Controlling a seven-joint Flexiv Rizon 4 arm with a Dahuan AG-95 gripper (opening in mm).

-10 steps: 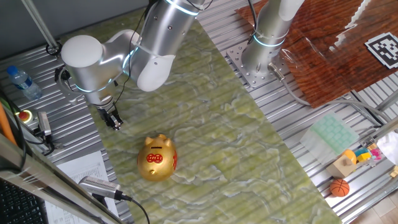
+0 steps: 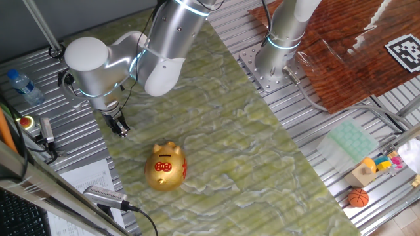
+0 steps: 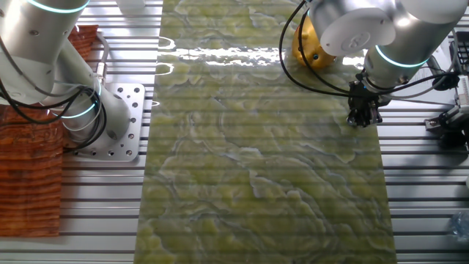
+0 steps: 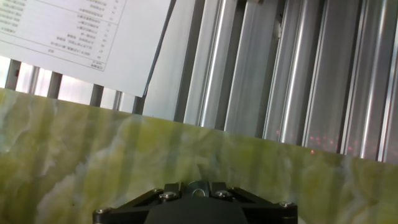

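A golden piggy bank (image 2: 165, 166) with red markings and a dark slot on top stands on the green marbled mat (image 2: 230, 151). In exterior view 2 the piggy bank (image 3: 314, 45) is partly covered by the arm and its cables. My gripper (image 2: 123, 133) hangs near the mat's left edge, apart from the bank and up and to the left of it. Seen from the wrist, my gripper has its fingers drawn close together. Something small and greyish shows between them; I cannot tell whether it is a held thing or part of the gripper.
A printed sheet (image 4: 74, 37) lies on the slatted metal table (image 4: 249, 74) beside the mat. A grey device (image 2: 105, 196) with a cable stands near the bank. A water bottle (image 2: 26, 87) is at the left, a pale green box (image 2: 348, 143) at the right. Much of the mat is clear.
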